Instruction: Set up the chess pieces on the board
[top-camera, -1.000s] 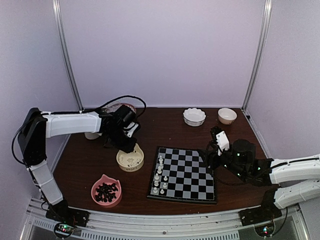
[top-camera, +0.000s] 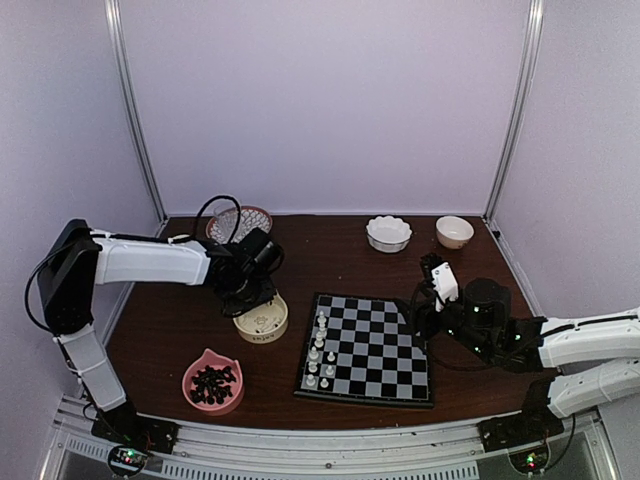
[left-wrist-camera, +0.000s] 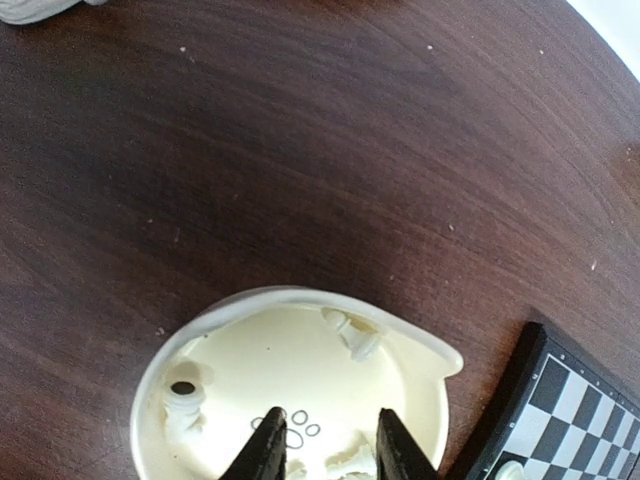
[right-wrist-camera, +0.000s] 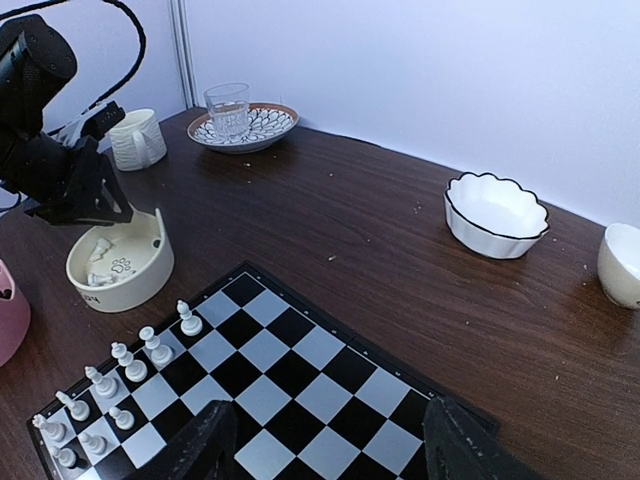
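Observation:
The chessboard (top-camera: 375, 350) carries several white pieces in its left files, such as a white piece (right-wrist-camera: 190, 322) near the far corner; the other squares are bare. My left gripper is open over the cream bowl (left-wrist-camera: 290, 300), which holds loose white pieces, among them one lying piece (left-wrist-camera: 350, 338) and another (left-wrist-camera: 182, 410). Black pieces (top-camera: 212, 382) fill the pink bowl (top-camera: 230, 402) at front left. My right gripper stands open above the right side of the board, empty.
At the back stand a patterned plate (right-wrist-camera: 268, 135) with a glass (right-wrist-camera: 228, 105), a white mug (right-wrist-camera: 135, 140), a scalloped bowl (top-camera: 388, 235) and a small white bowl (top-camera: 454, 232). The middle rear of the table is clear.
My left gripper and wrist have shifted and turned slightly above the cream bowl. The right arm and the board look unchanged.

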